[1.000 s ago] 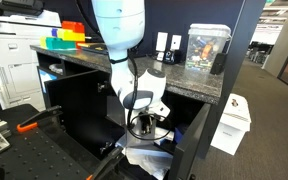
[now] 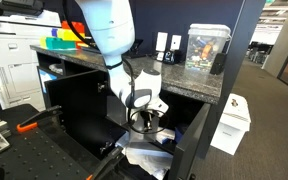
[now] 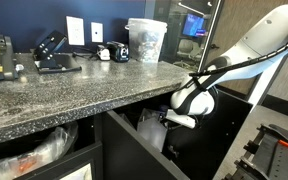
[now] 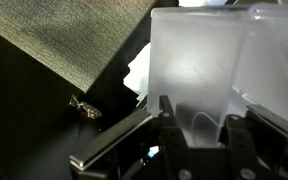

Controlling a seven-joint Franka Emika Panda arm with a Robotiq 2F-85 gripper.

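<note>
Low in the open black compartment, my gripper is shut on a clear plastic container. In the wrist view its frosted wall fills the middle and passes down between the fingers. From the second exterior view, the container shows as a pale, see-through shape under the gripper. How much of its base touches the compartment floor is hidden.
A stone counter runs above the compartment, with a clear tub on top. Dark panels rise close beside the arm. Crumpled white material lies in front. A white box stands outside on the carpet.
The arm has shifted slightly, its upper part leaning a little further left in the first exterior view. The gripper stays low in the compartment.
</note>
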